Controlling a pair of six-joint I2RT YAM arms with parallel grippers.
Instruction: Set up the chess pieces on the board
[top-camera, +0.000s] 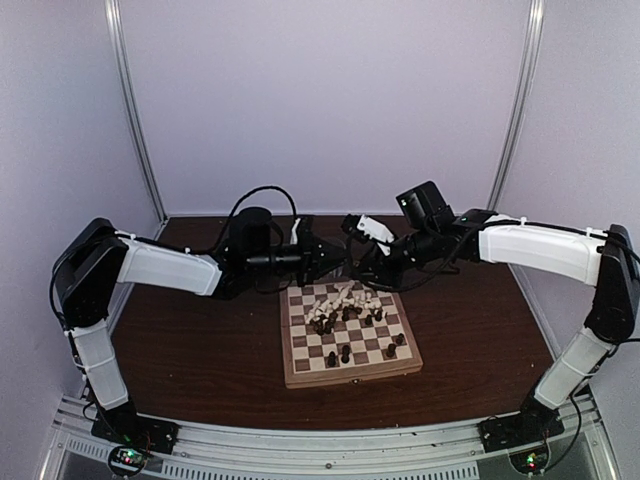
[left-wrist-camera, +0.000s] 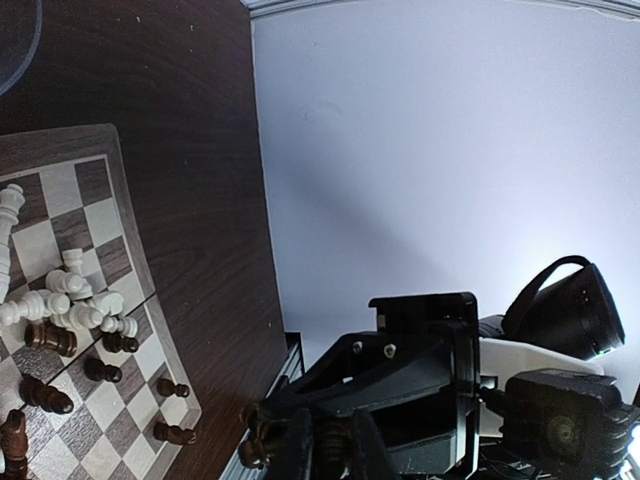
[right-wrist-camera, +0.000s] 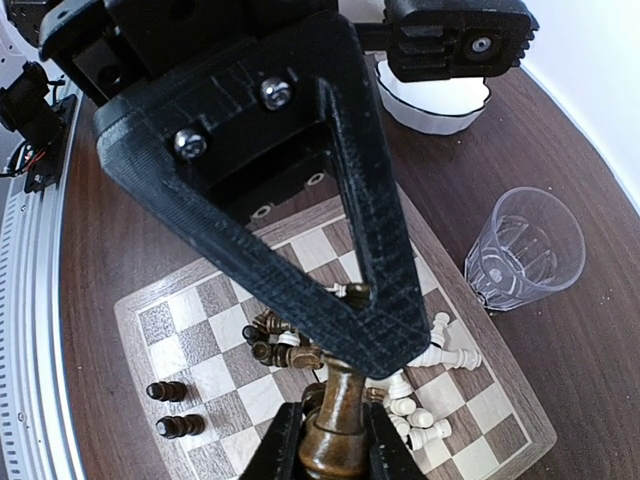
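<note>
A wooden chessboard (top-camera: 350, 372) lies on the table; toward its back white pieces (left-wrist-camera: 60, 310) lie heaped, with dark pieces (left-wrist-camera: 50, 395) beside them and several dark ones standing nearer the front. Both grippers meet in the air above the board. My left gripper is shut on a dark chess piece, mostly hidden at the bottom of the left wrist view. In the right wrist view a dark piece (right-wrist-camera: 338, 430) is held upright between the grippers, and my right gripper (top-camera: 365, 265) is shut on it, its fingers partly hidden.
A clear plastic cup (right-wrist-camera: 525, 250) stands behind the board, with a white bowl (right-wrist-camera: 435, 105) farther along, both mostly hidden by the arms in the top view. The table is bare to the left and right of the board.
</note>
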